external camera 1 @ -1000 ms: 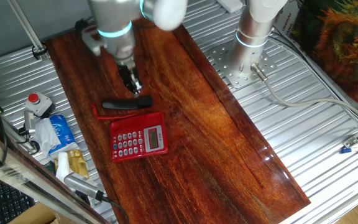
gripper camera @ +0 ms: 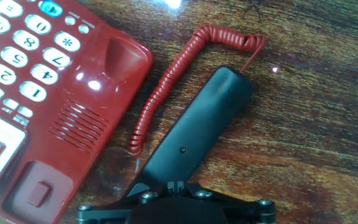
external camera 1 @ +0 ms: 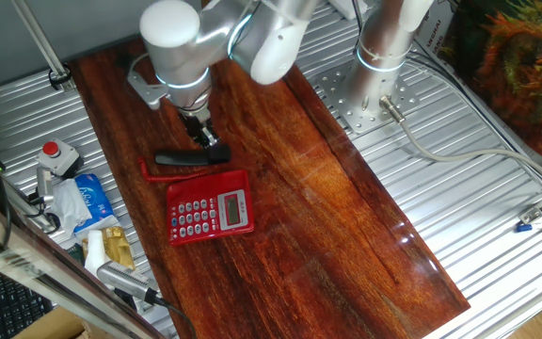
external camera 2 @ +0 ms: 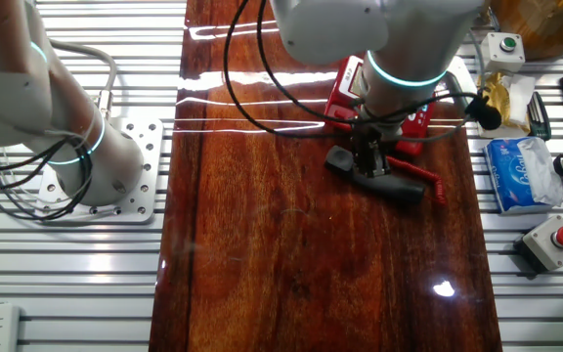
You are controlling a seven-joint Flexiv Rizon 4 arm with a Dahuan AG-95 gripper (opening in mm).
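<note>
A red desk phone (external camera 1: 210, 209) with keypad and small display lies on the wooden board. Its black handset (external camera 1: 182, 157) rests off the cradle, alongside the base, and a red coiled cord (gripper camera: 166, 87) runs from its far end. My gripper (external camera 1: 211, 141) points down at the handset's end nearer the display side. In the wrist view the dark gripper covers that near end of the handset (gripper camera: 194, 127). Whether its fingers are closed around the handset or only over it is hidden. Exterior view 2 shows the gripper (external camera 2: 369, 164) low over the handset (external camera 2: 394, 186).
The wooden board (external camera 1: 346, 235) has wide free room on the robot-base side. Beyond its other edge lie a blue tissue pack (external camera 1: 92, 202), a red-button box (external camera 1: 56, 157) and a keyboard (external camera 1: 12, 301). The robot's base plate (external camera 1: 365, 99) stands beside the board.
Over the last second my gripper has come down and slightly toward the handset's end. Over the last second the gripper has moved closer to the handset, and the upper arm links have shifted. Phone and handset look unmoved.
</note>
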